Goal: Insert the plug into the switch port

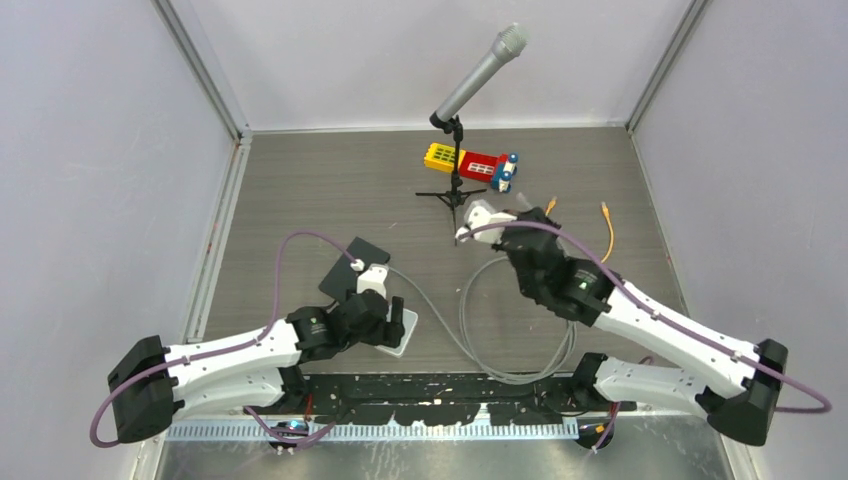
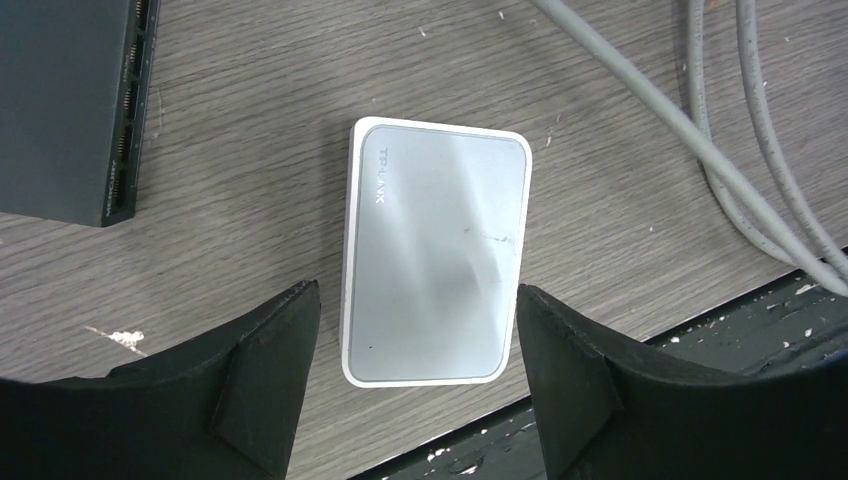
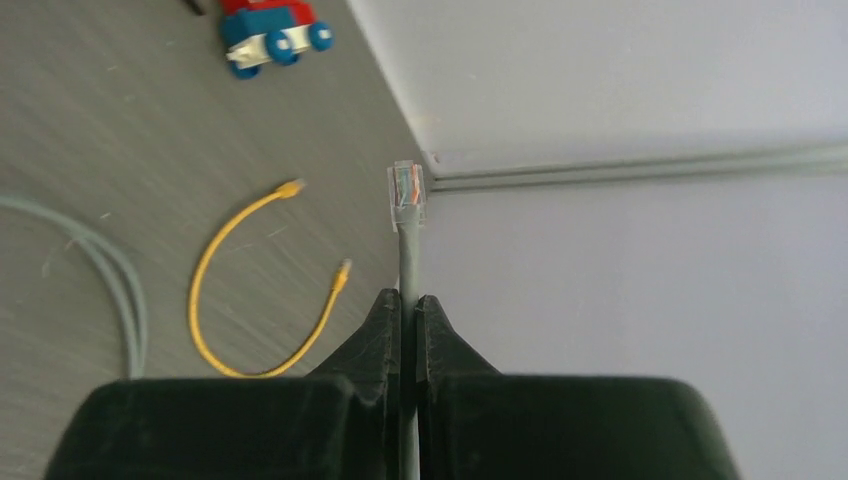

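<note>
A white TP-Link switch box [image 2: 437,250] lies flat on the table in the left wrist view, its ports hidden from sight. Above its near end my left gripper is part open, one finger to each side and nothing gripped. In the right wrist view a clear plug [image 3: 406,190] on a grey cable [image 3: 409,260] sticks out beyond my right gripper, which is shut on the cable just behind the plug. The top view puts that gripper [image 1: 525,205] raised over the right half of the table, well away from the switch box [image 1: 402,333].
Left of the switch lies a black box [image 2: 70,100]. Loops of grey cable [image 1: 470,345] cover the table's middle. A yellow cable [image 3: 205,290], a toy train [image 1: 480,166] and a microphone stand [image 1: 457,190] lie farther back.
</note>
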